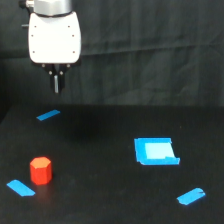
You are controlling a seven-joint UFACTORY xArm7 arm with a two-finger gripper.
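A red hexagonal block (41, 170) stands on the black table at the left front. Blue tape frames a white square (159, 151) right of the table's middle. High at the upper left hangs my gripper (57, 84), pointing down, well above the table and apart from the block. Its thin dark fingers blend into the dark backdrop, so their opening is hard to make out. No object shows at their tips.
Single strips of blue tape lie at the left back (48, 115), by the left front edge (20, 187) and at the right front (191, 196). Between block and square the table is clear. A black curtain (150, 60) hangs behind.
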